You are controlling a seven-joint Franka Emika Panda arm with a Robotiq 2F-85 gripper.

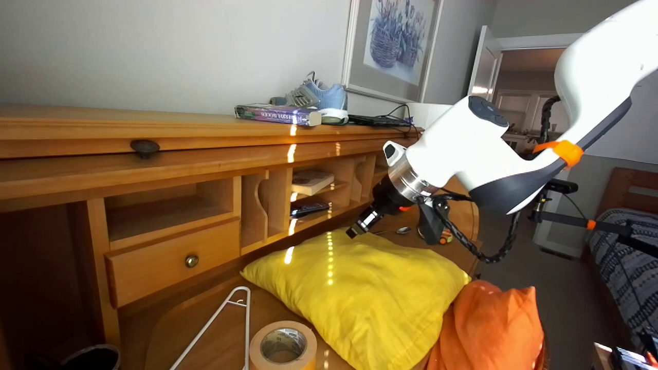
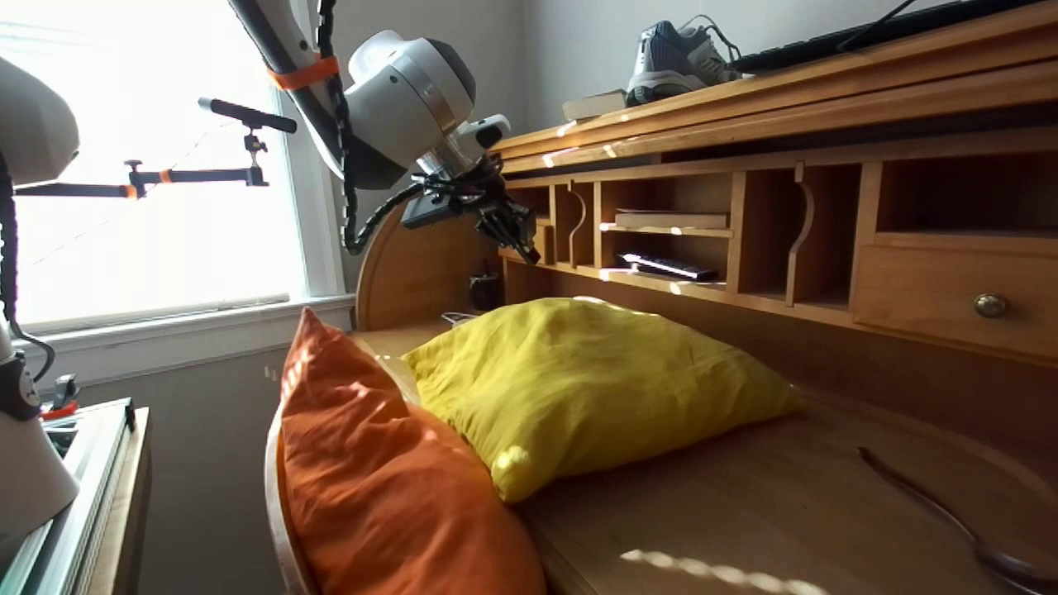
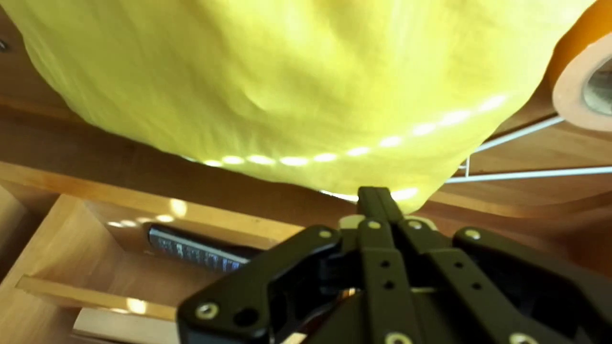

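My gripper is shut, its black fingertips pressed together with nothing visible between them. In the first exterior view the gripper [image 1: 352, 232] points down and left, close over the back part of a yellow pillow [image 1: 370, 283]. The second exterior view has the gripper [image 2: 532, 258] above the pillow [image 2: 605, 387], with a gap between them. Whether the tips touch the cloth cannot be told from the wrist view, where the pillow [image 3: 287, 74] fills the upper part.
An orange pillow [image 1: 493, 327] lies at the desk's front edge. A tape roll [image 1: 284, 345] and a white hanger [image 1: 248, 320] rest left of the yellow pillow. Behind stand cubbies holding a remote [image 1: 310, 208] and a book [image 1: 311, 181]. A shoe [image 1: 330, 98] sits on top.
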